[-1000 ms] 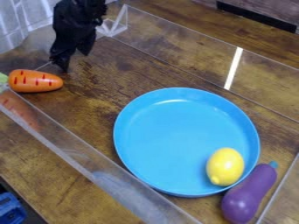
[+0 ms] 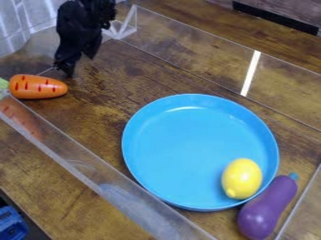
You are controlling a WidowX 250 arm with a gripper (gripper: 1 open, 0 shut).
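My black gripper (image 2: 78,49) hangs at the upper left of the camera view, dark against the table, so I cannot make out how its fingers stand. Just below and left of it an orange toy carrot (image 2: 38,86) lies on the wood, apart from the gripper. A blue plate (image 2: 182,141) fills the lower middle, with a yellow lemon (image 2: 241,178) on its right side. A purple eggplant (image 2: 265,208) lies outside the plate at the lower right.
Clear low walls (image 2: 101,178) border the wooden work area (image 2: 175,66). A white strip (image 2: 251,73) marks the back right. The middle behind the plate is free. A blue object (image 2: 9,222) shows at the lower left corner.
The gripper has shifted very slightly at the upper left; the objects have not moved.
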